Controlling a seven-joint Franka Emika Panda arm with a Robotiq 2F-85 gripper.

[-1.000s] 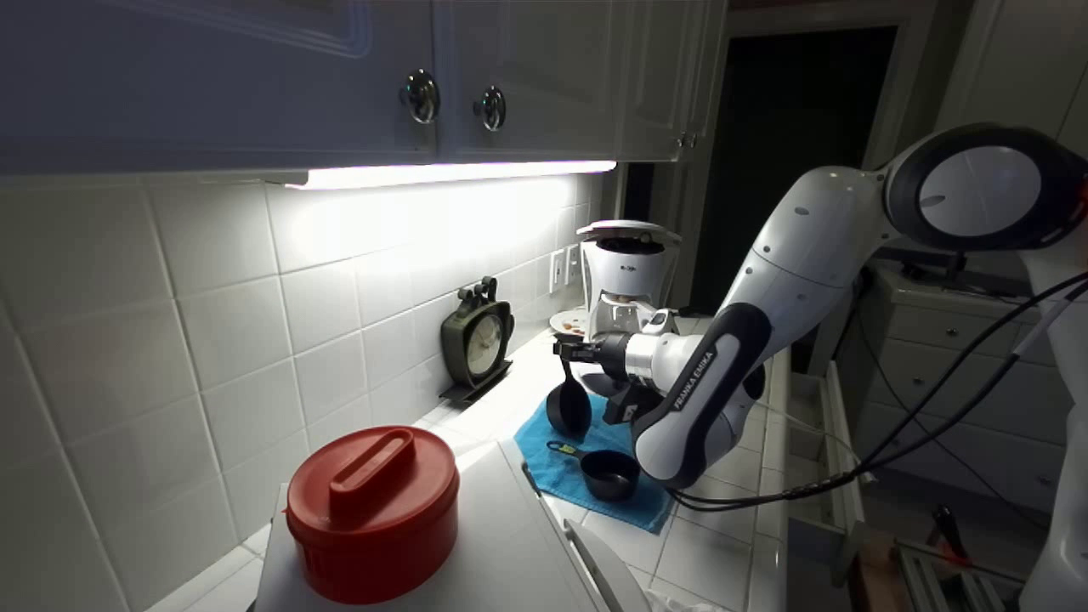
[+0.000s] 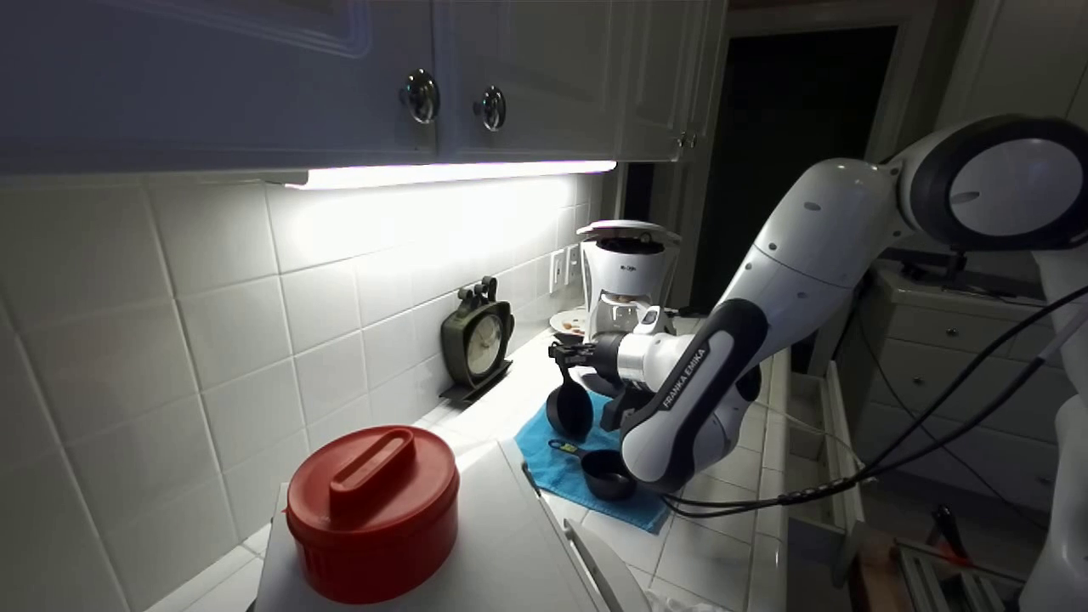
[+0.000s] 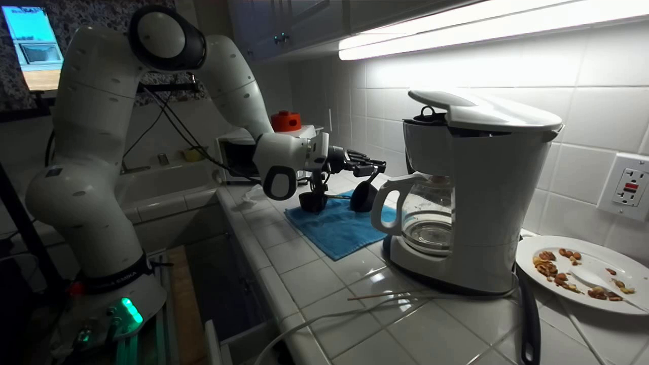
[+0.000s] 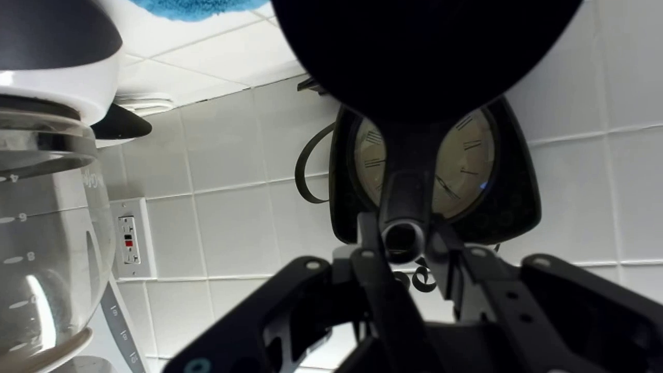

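A black measuring cup (image 2: 570, 410) hangs by its handle from my gripper (image 2: 563, 352), which is shut on the handle end. Its bowl points down over the blue towel (image 2: 535, 429); whether it touches the cloth I cannot tell. In the wrist view the handle (image 4: 407, 192) runs up from between my gripper's fingertips (image 4: 402, 245), and the dark bowl (image 4: 422, 49) fills the top. A second black cup (image 2: 609, 475) rests on the towel, its handle pointing toward the wall. In exterior view 2 the held cup (image 3: 363, 196) shows beyond the coffee maker's carafe.
The white coffee maker (image 3: 487, 201) with its glass carafe (image 3: 429, 219) stands close to the arm. A dark clock (image 2: 479, 342) leans at the tiled wall. A plate of nuts (image 3: 529, 247) lies behind the coffee maker. The red container (image 2: 377, 520) sits atop a white appliance.
The arm has shifted slightly toward the wall and the near side. The held cup, still in the gripper, hangs as it did before.
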